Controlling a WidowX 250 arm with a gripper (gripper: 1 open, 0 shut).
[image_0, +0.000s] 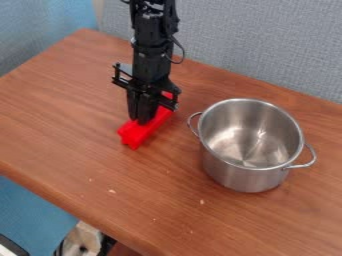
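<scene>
A red rectangular block (132, 135) lies diagonally on the wooden table. My black gripper (142, 114) is lowered from above onto its middle, fingertips at or around the block; whether they are open or shut on it is hidden. A steel pot (247, 170) with two side handles stands to the right of the block, apart from it, and looks empty.
The wooden table (67, 110) is clear to the left and in front. A grey wall stands behind it, a blue surface at the left, and some small clutter lies below the front left edge.
</scene>
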